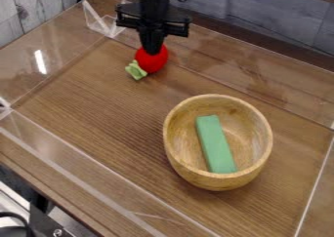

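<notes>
My gripper (152,38) is at the top middle, dark, its fingers low over a red round object (151,59) with a green piece (136,69) at its lower left, possibly a strawberry or similar toy. The fingers are at the red object's upper edge; whether they touch it I cannot tell, and nothing shows clearly held between them.
A round wooden bowl (175,127) holding a green block (214,143) stands at the lower right. The wooden table (78,124) is mostly clear at left and upper right. Black and clear items lie at the left edge.
</notes>
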